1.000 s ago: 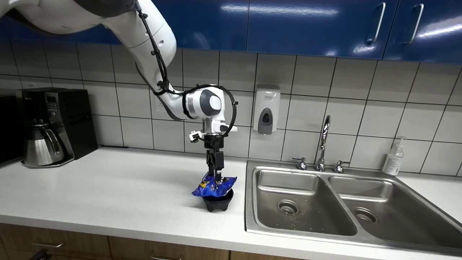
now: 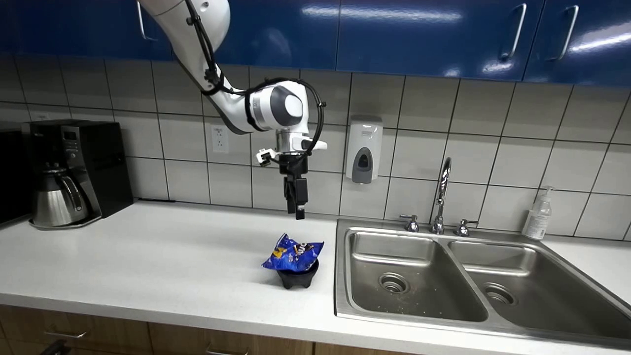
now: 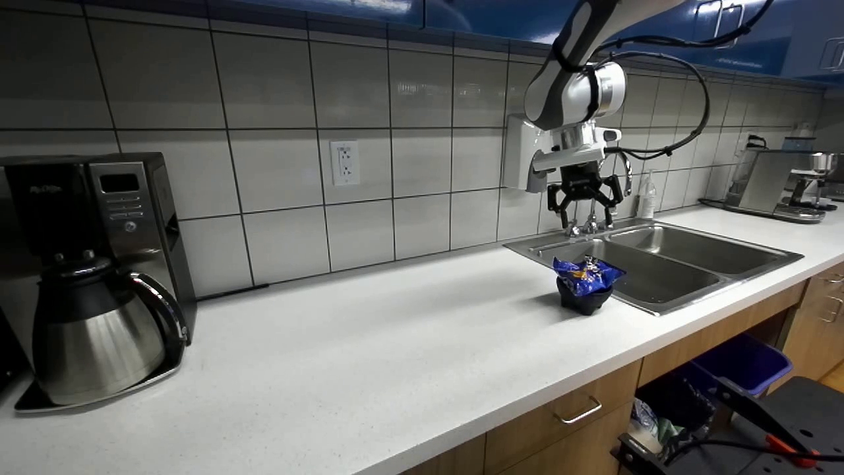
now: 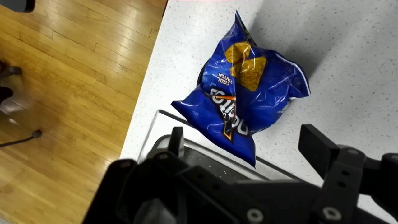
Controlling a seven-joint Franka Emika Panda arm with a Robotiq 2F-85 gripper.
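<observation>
A blue Doritos bag (image 2: 294, 253) rests on top of a small black bowl (image 2: 298, 278) on the white counter, left of the sink. From the wrist view the bag (image 4: 242, 89) covers nearly all of the bowl, and its corners stick out past the rim. Above it, clear of the bag, hangs my gripper (image 3: 585, 218), pointing down. Its fingers (image 4: 315, 149) are spread wide with nothing between them, so it is open.
A double steel sink (image 2: 346, 278) with a faucet (image 2: 440, 195) lies to the right. The coffee maker (image 3: 119, 214) with its carafe stands far left. Blue cabinets (image 2: 414, 35) hang overhead. Between coffee maker and bowl, the counter (image 3: 356, 348) is clear.
My gripper has risen straight up from the bag to well above it. The bag has stayed on the bowl, and the bowl has not moved.
</observation>
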